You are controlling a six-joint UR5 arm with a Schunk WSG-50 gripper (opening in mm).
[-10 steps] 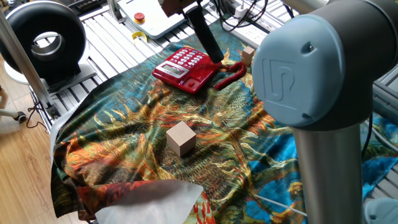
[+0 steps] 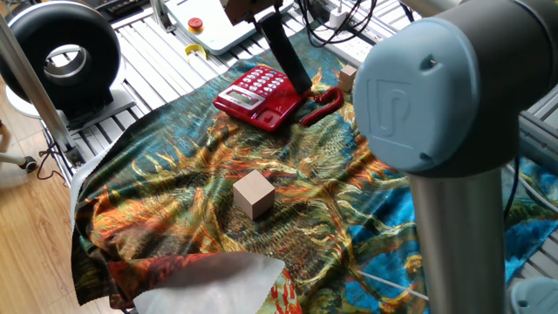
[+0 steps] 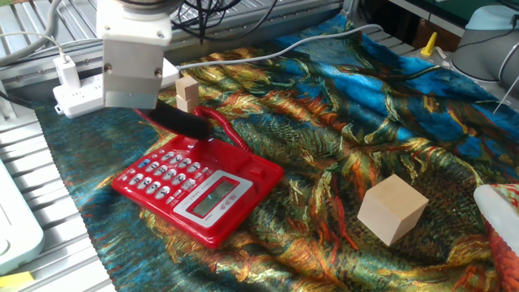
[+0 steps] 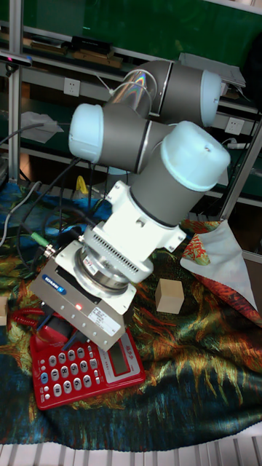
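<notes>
A red desk phone (image 2: 261, 98) with grey-white keys and a small display lies on the patterned cloth. My gripper (image 4: 60, 329) hangs over the phone's handset side, its dark fingers (image 2: 286, 54) reaching down close to the phone. In exterior view 3 a dark red part shows by the fingertips, but whether they press on it does not show. The gripper body (image 3: 134, 69) covers much of that side in exterior view 3. Beside the phone runs its coiled red cord (image 3: 231, 130). A plain wooden cube (image 2: 254, 194) rests apart on the cloth.
Small wooden blocks (image 3: 187, 94) stand behind the phone, near a white power strip (image 3: 81, 96) and cables. The cloth's folded pale corner (image 2: 214, 288) lies at the front. Around the cube the cloth (image 2: 166, 174) is clear.
My gripper's dark finger has turned a little and its tip sits slightly lower by the phone. The phone and the wooden cube have stayed in place.
</notes>
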